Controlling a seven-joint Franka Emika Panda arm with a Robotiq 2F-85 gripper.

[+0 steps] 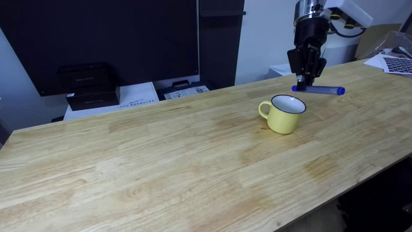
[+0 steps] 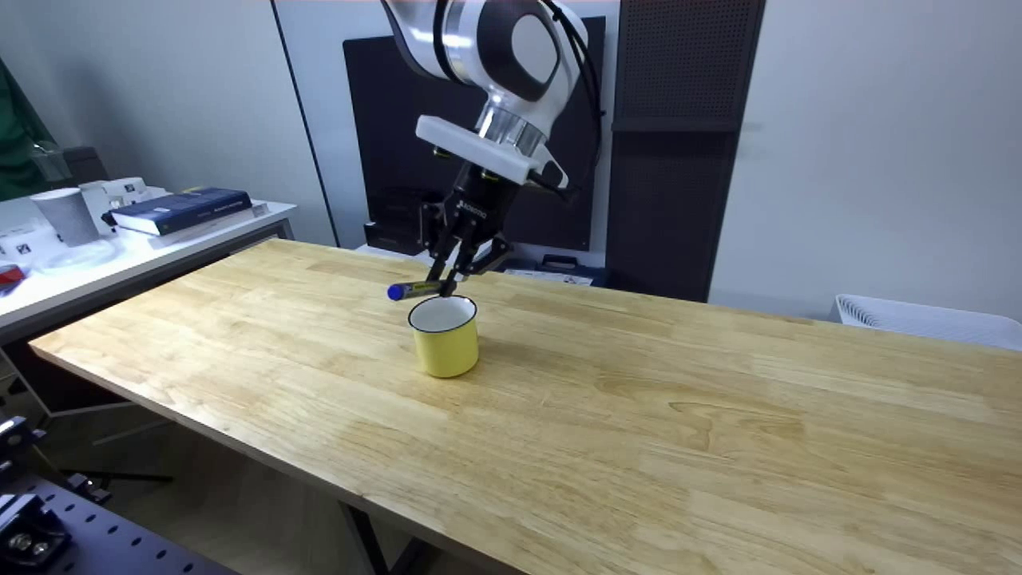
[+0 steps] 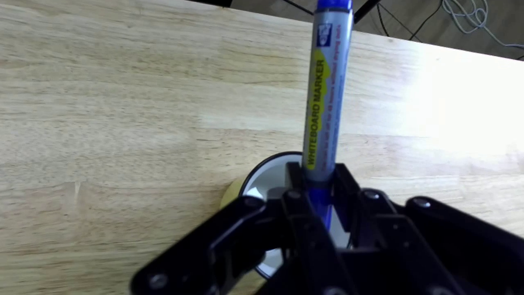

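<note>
Held roughly level in the air is a whiteboard marker (image 1: 323, 90) with a grey barrel and blue ends. My gripper is shut on it near one blue end, and the longer part of the barrel (image 3: 326, 98) sticks out beyond the fingers. A yellow mug (image 1: 284, 120) with a white inside and dark rim stands upright on the table, its handle to the left in exterior view 1. In exterior view 2 the marker (image 2: 417, 288) is just above the mug (image 2: 446, 345). From the wrist, the fingers cover part of the mug's opening (image 3: 270, 177).
The wooden table (image 1: 135, 162) is bare around the mug. A laptop (image 1: 399, 65) lies at the far right end in exterior view 1. Beside the table, a white side desk (image 2: 273, 212) carries a book (image 2: 182, 210) and a grey cup (image 2: 65, 216).
</note>
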